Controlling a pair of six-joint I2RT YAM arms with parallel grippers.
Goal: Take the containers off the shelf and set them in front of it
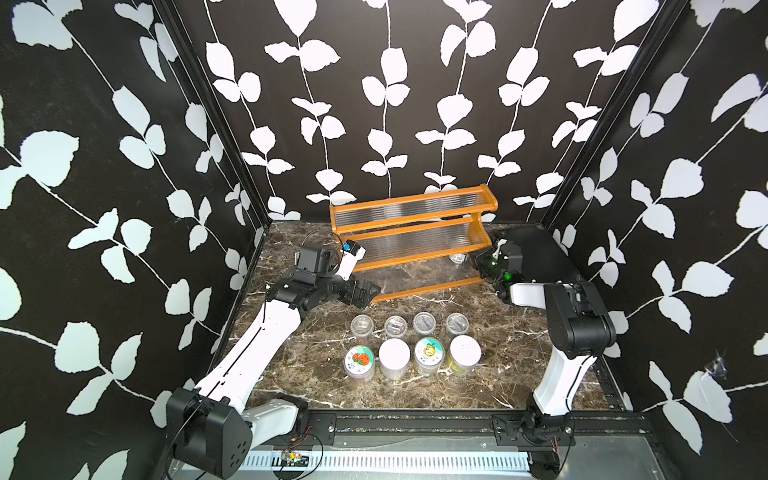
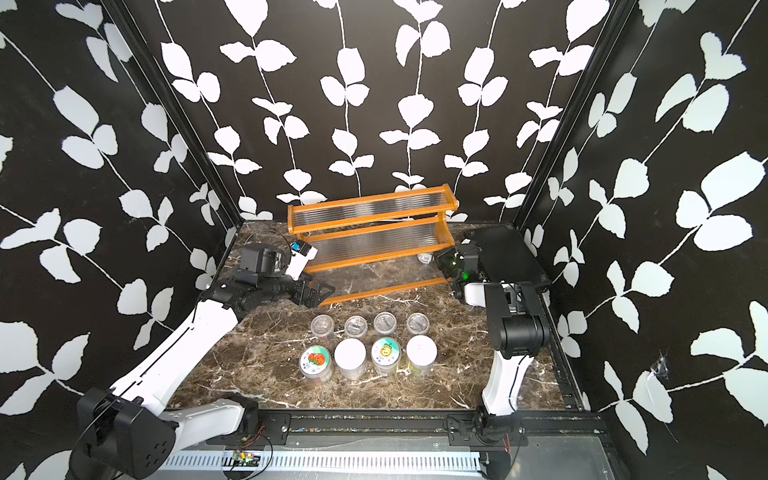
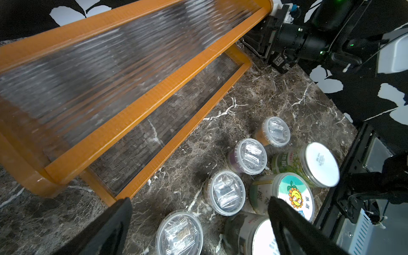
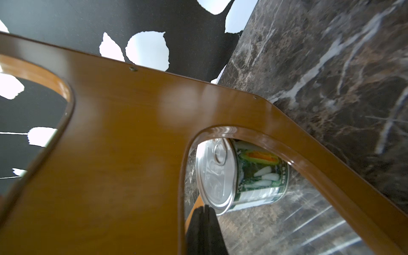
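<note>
The seed jar, a can with a silver pull-tab lid and a green label, stands inside the lowest level of the orange-framed shelf. Through the opening in the shelf's side panel it shows clearly in the right wrist view; from above only its lid peeks out under the middle tier. My right gripper is shut at the shelf's right end, its fingertips apparently just short of the lid, nothing visible between them. At the shelf's left front, my left gripper stands open and empty.
Several small clear-lidded cups and several larger jars stand in two rows in front of the shelf. A dark flat panel lies right of the shelf. Bare marble counter shows at the front right.
</note>
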